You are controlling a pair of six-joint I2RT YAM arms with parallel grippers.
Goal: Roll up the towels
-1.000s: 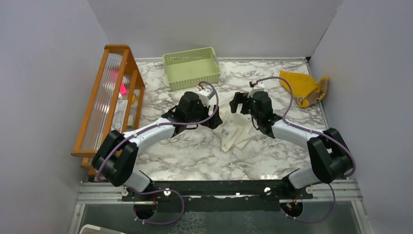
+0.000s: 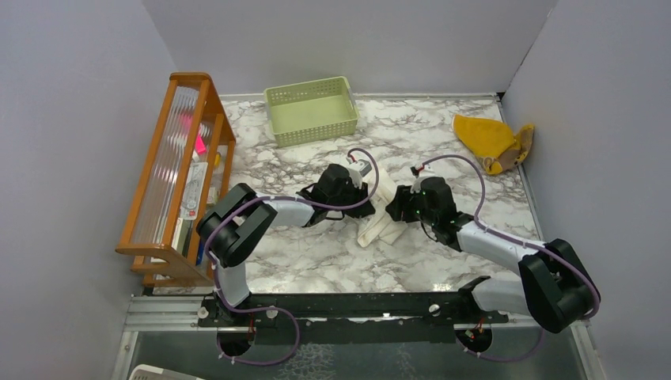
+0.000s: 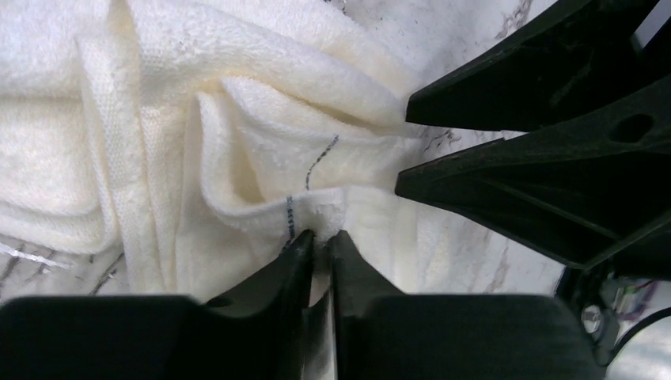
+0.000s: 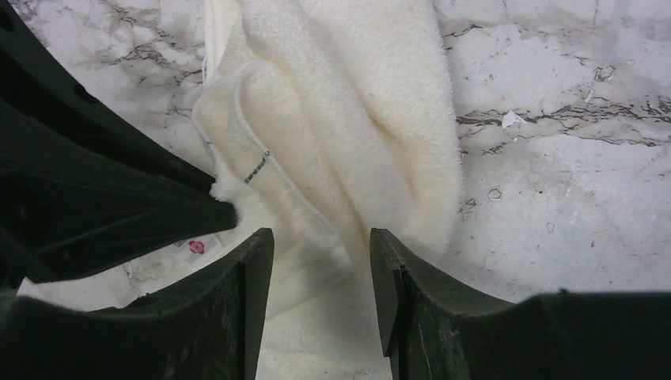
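Observation:
A cream towel (image 2: 383,226) with a dark stitched line lies bunched and folded on the marble table between my two arms. In the left wrist view, the fingers of my left gripper are nearly together, a narrow fold of towel (image 3: 261,150) pinched between their tips. My right gripper stands over the towel with its fingers apart; a raised towel edge (image 4: 308,218) runs through the gap, loosely. From above, the grippers face each other closely and cover the towel's middle.
Behind the towel stands an empty green basket (image 2: 315,131). A yellow cloth (image 2: 483,141) rests at the back right. On the left is a wooden shelf (image 2: 207,142) holding small items. The table's front and right are bare.
Both grippers have come down and toward the front onto the towel, the left one also moving right. The left fingers have come together; the towel's middle is now more bunched.

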